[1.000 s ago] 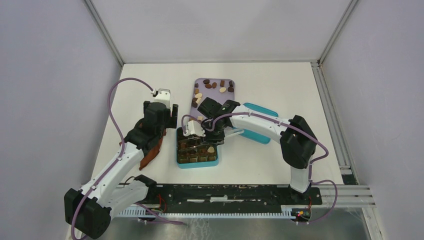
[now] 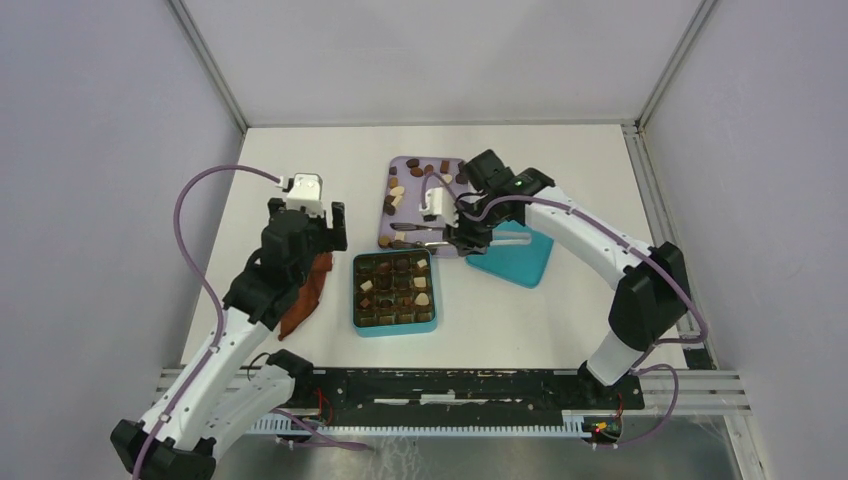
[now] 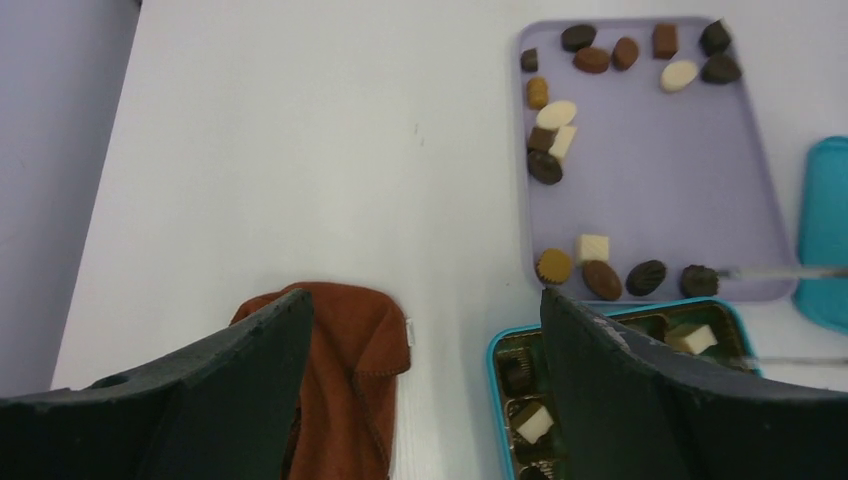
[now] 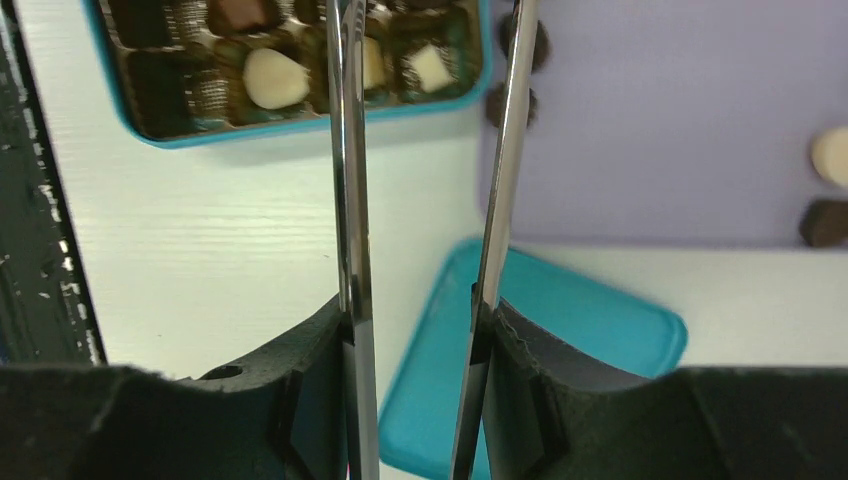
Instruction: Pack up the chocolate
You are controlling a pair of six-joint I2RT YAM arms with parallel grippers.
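Note:
The chocolate box (image 2: 394, 318), a blue-rimmed tray with dark compartments, holds several chocolates. Behind it a lavender tray (image 3: 660, 170) carries assorted chocolates along its sides. My left gripper hangs open above the table left of the box, nothing between its black fingers. My right gripper is over the lavender tray's front edge, its long steel fingers apart; no chocolate shows held between them, though their tips run out of the wrist view.
An empty blue tray (image 2: 518, 265) lies right of the box. A brown cloth (image 3: 355, 430) lies to the left. The front right of the table is clear.
My right gripper has moved from over the chocolate box back and to the right, over the lavender tray. My left arm has shifted slightly left.

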